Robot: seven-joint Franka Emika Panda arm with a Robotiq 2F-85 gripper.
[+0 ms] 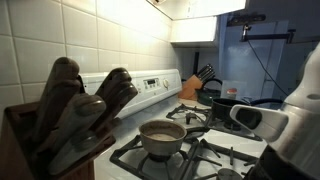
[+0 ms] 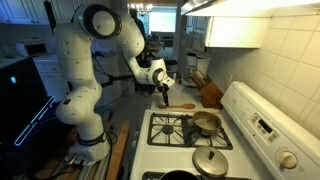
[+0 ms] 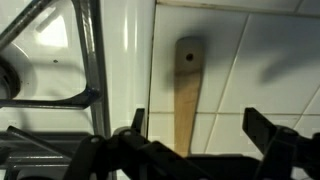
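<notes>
A wooden utensil handle (image 3: 187, 95) with a dark hole near its rounded end lies on white tiles in the wrist view. My gripper is open above it, one black finger to each side of the wood and nothing held. In exterior view 2 a wooden utensil (image 2: 183, 106) rests on the counter beyond the stove. The white arm (image 1: 287, 128) enters exterior view 1 from the right; its fingertips are not clear there.
On the stove are a grey pot (image 1: 162, 137) and, further back, a black pot (image 1: 228, 110). A lidded pan (image 2: 210, 160) stands nearer in exterior view 2. A knife block (image 1: 30, 145) is at left. A person (image 2: 155, 75) is behind the counter.
</notes>
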